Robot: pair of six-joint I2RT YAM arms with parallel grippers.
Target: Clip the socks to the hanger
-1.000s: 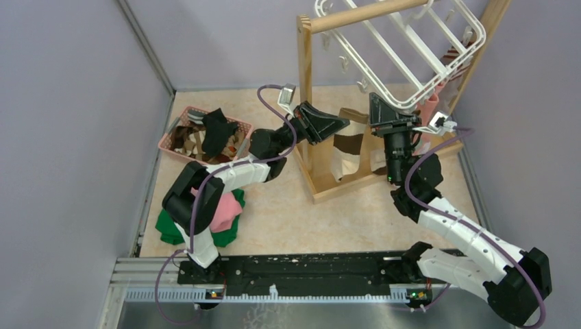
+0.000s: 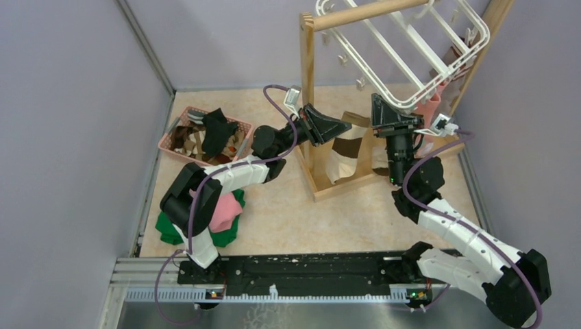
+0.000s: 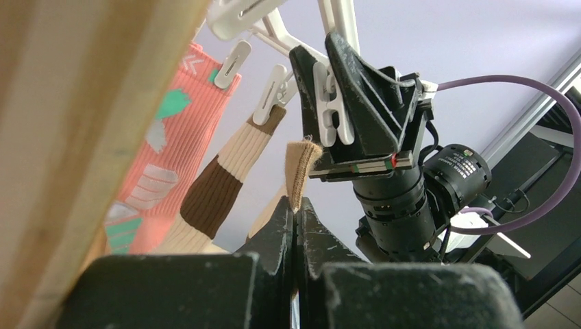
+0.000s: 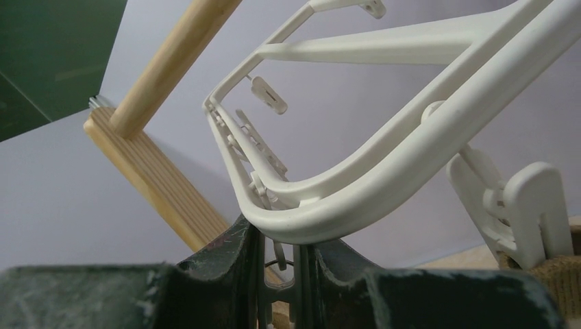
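My left gripper (image 2: 342,128) is shut on the top edge of a tan sock (image 3: 301,164), which hangs from its fingertips in the left wrist view. Just above it, my right gripper is shut on a white clip (image 3: 336,123) at the hanger's (image 4: 384,192) near corner. A brown-and-cream sock (image 3: 216,199) and a coral sock (image 3: 171,151) hang from other clips in the left wrist view. The top view shows another cream-and-brown sock (image 2: 346,157) below the hanger.
A wooden frame (image 2: 307,62) holds the hanger. A pink basket (image 2: 244,128) of socks sits at the left, with green and pink cloths (image 2: 223,212) in front of it. The front middle of the table is clear.
Both grippers have shifted very slightly to the right in the top view. The rest looks almost the same.
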